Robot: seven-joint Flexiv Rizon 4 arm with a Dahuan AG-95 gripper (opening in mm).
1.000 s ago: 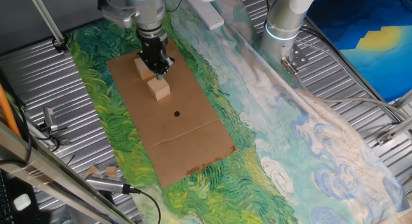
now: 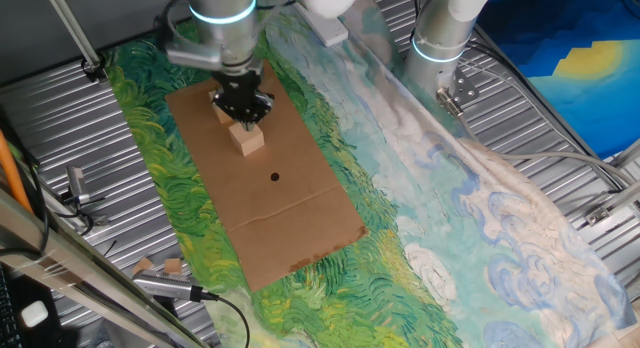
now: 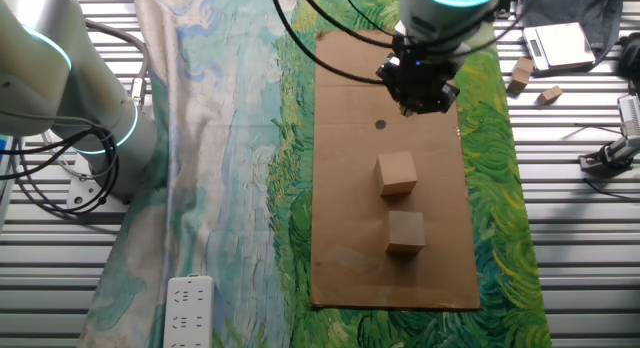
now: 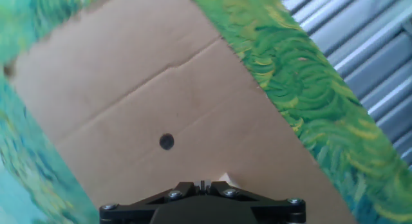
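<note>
Two pale wooden blocks rest on the brown cardboard sheet [image 2: 290,213]. The nearer block [image 2: 247,139] stands apart from the block behind it [image 2: 222,106], which my gripper [image 2: 249,123] partly hides in exterior view 1. Exterior view 2 shows both whole: one block [image 3: 396,173] closer to a dark round spot [image 3: 380,125], the other block [image 3: 406,231] further down. There my gripper [image 3: 406,110] hangs over the sheet, clear of both. In the wrist view its fingers meet, and the gripper is shut with nothing visible between them; a pale block corner [image 4: 228,179] peeks out beyond.
Painted green and blue cloth [image 2: 400,178] lies under the cardboard. Small wooden pieces [image 3: 520,75] lie outside the cloth. Half the cardboard is bare.
My gripper has turned and looks broader in exterior view 1, and the arm above it has shifted slightly to the right. The blocks have stayed where they were.
</note>
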